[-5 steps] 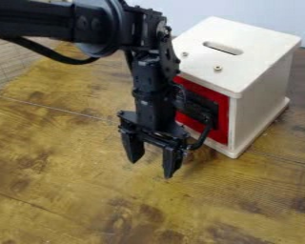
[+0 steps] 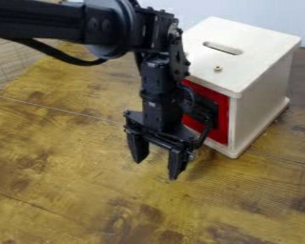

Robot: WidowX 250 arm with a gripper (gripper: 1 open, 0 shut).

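My black gripper (image 2: 156,157) points down over the wooden floor, its two fingers apart with nothing between them. It is in front of a white wooden box (image 2: 259,105) with a slot and small knobs on top. A red panel (image 2: 213,108) on the box's front-left face is partly hidden behind my wrist and gripper.
Bare wood-look surface (image 2: 91,191) fills the front and left. A light tiled area (image 2: 15,59) lies at the upper left, and a pale wall stands behind the box at the upper right.
My gripper has moved only slightly, shifting a few pixels over the last second. The box has not visibly moved.
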